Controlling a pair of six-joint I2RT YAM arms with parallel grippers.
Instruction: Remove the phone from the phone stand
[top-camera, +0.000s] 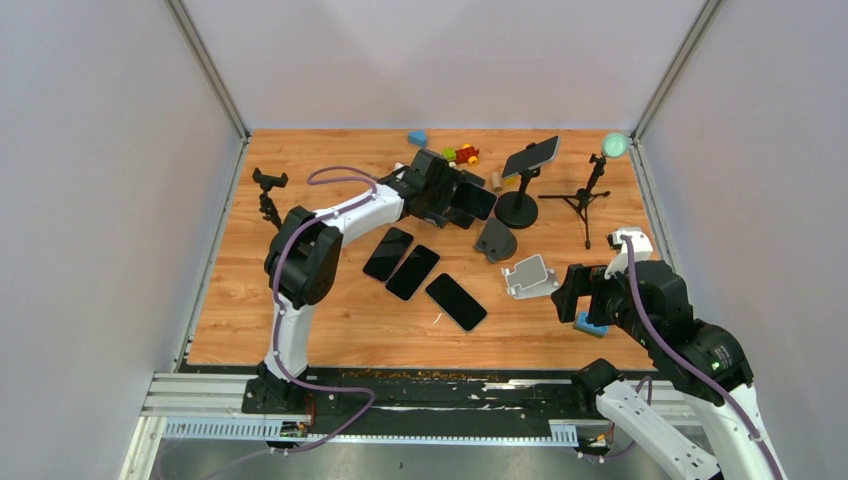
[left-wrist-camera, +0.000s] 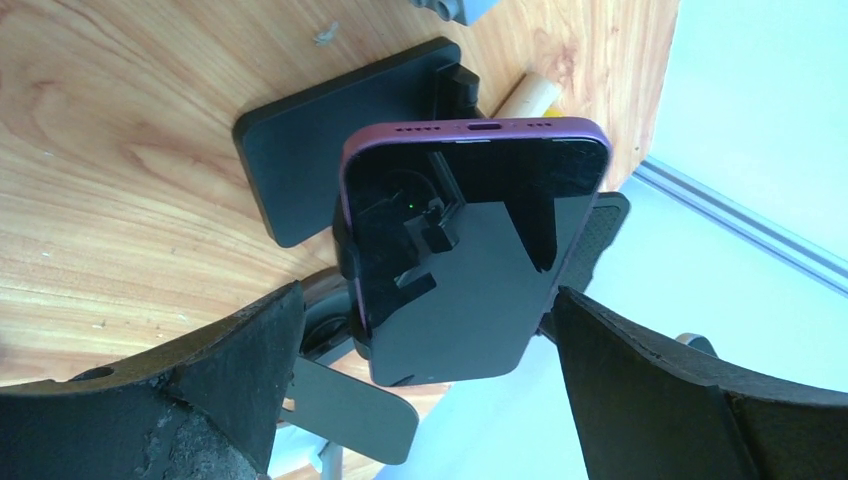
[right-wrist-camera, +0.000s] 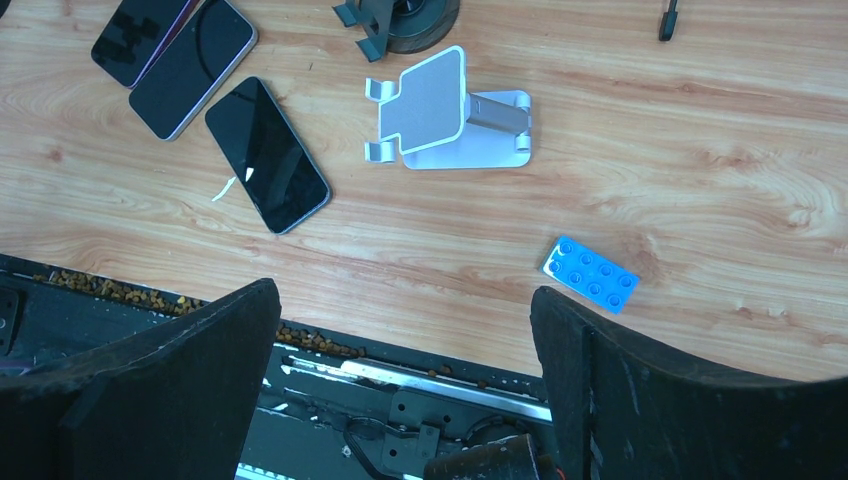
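A phone with a purple edge (left-wrist-camera: 470, 270) leans tilted on a black stand (left-wrist-camera: 350, 110), whose flat base shows behind it on the table. Around its lower part my left gripper stands open, one finger to each side; space shows between the left finger and the phone. From above, the same phone (top-camera: 474, 200) lies just right of the left gripper. Over the front right of the table, well away from any phone, my right gripper is open and empty.
Several phones lie flat. Another phone (top-camera: 531, 155) rests on a tall round-based stand. Close by are an empty dark stand (top-camera: 495, 240), a silver stand (top-camera: 531, 277) and a tripod (top-camera: 585, 200). A blue brick (right-wrist-camera: 590, 274) lies near the right gripper. The front left table is clear.
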